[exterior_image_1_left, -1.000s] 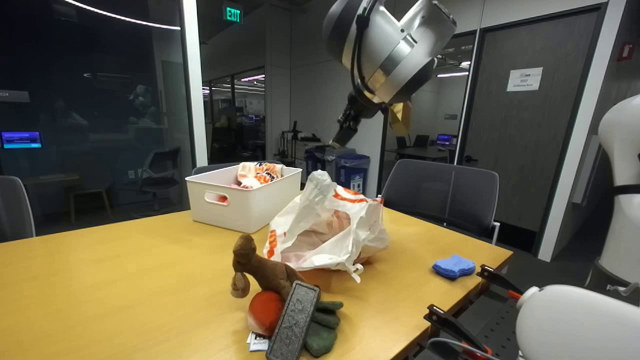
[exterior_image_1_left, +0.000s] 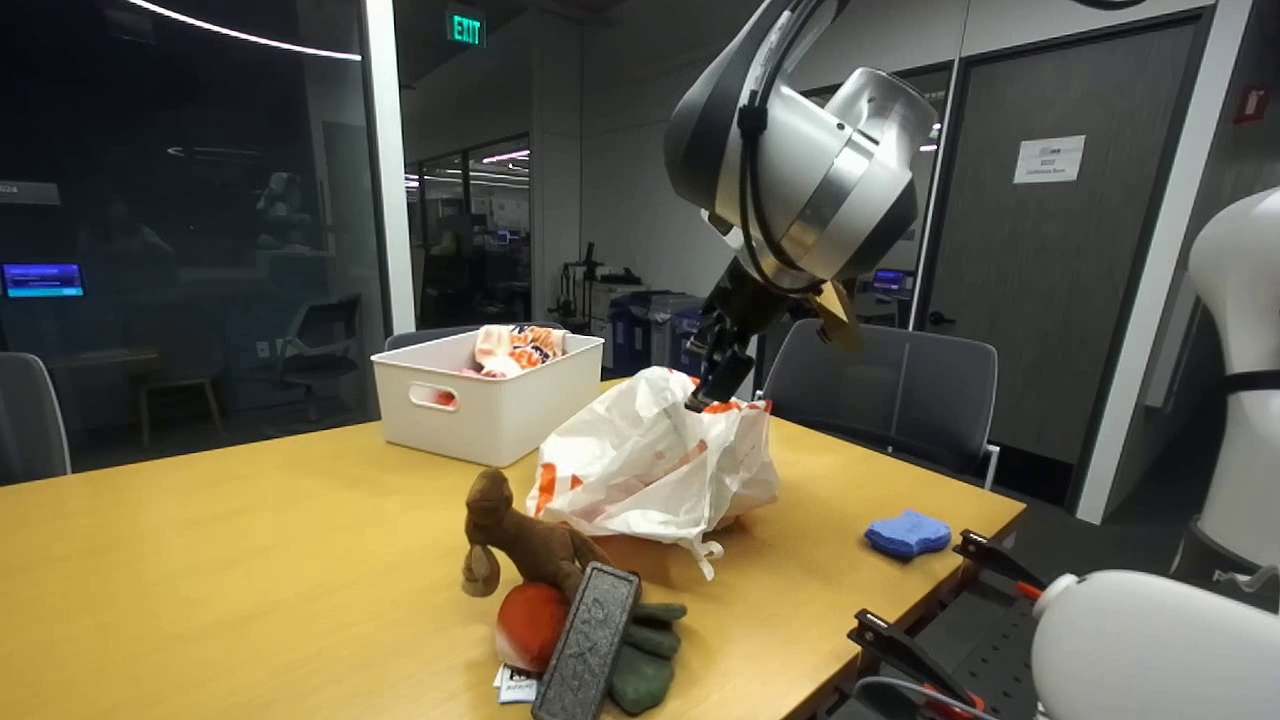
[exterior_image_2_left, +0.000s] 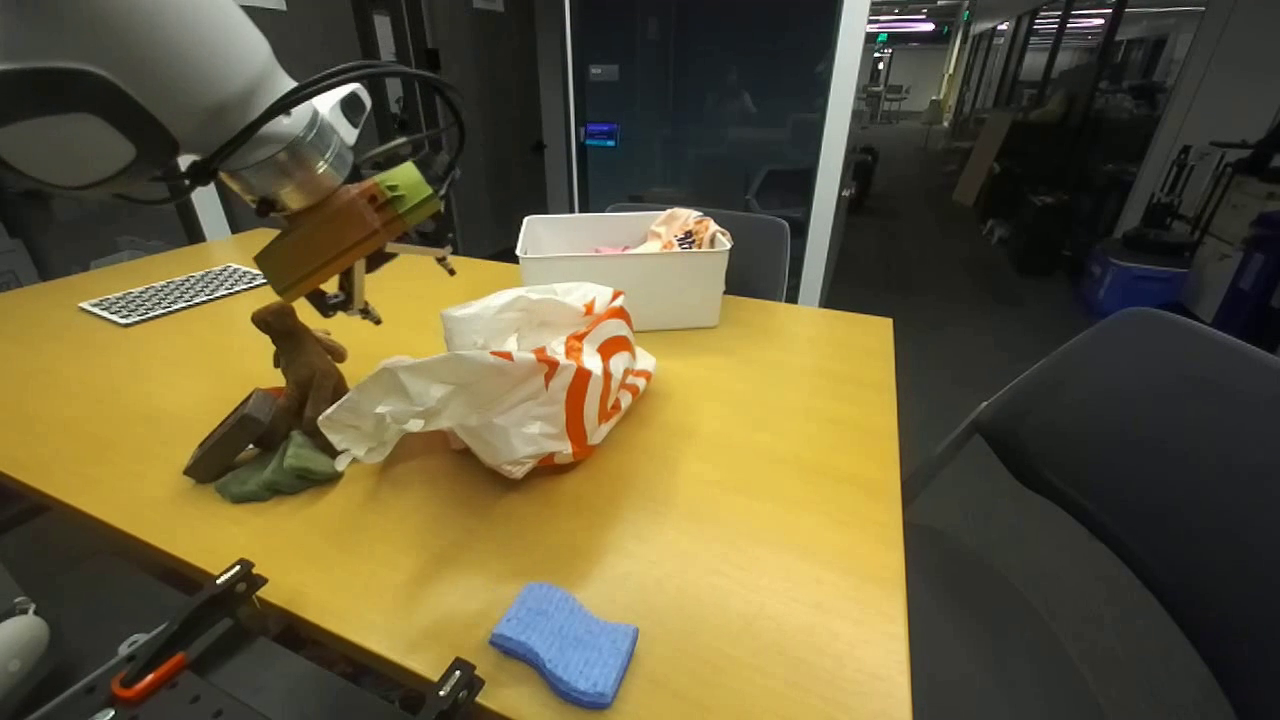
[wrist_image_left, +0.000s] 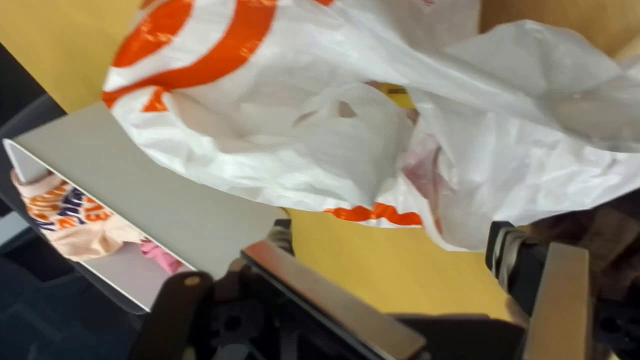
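Observation:
A white plastic bag with orange print (exterior_image_1_left: 642, 468) lies crumpled on the table. My gripper (exterior_image_1_left: 710, 390) is low at the bag's top edge in exterior view 1. From the other side, the gripper (exterior_image_2_left: 410, 292) hangs over the table just past the bag (exterior_image_2_left: 528, 384). It is open; in the wrist view its fingers (wrist_image_left: 510, 258) stand wide apart, with the bag's lower edge (wrist_image_left: 390, 216) close ahead of the gap. Whether a finger touches the plastic I cannot tell. Through gaps in the bag, something pinkish (wrist_image_left: 429, 168) and a yellow patch (wrist_image_left: 396, 93) show.
A white bin (exterior_image_1_left: 480, 420) with cloth inside stands behind the bag. A brown plush toy (exterior_image_1_left: 528, 534), a red ball (exterior_image_1_left: 531, 624), a dark grey block (exterior_image_1_left: 588, 642) and a green item (exterior_image_1_left: 648, 666) lie clustered nearby. A blue sponge (exterior_image_2_left: 564, 642) and a keyboard (exterior_image_2_left: 174, 292) sit apart.
My gripper has come down from above onto the bag's level in exterior view 1. The bag's peak is lower and its mouth has folded down, hiding more of the inside. The other items have stayed put.

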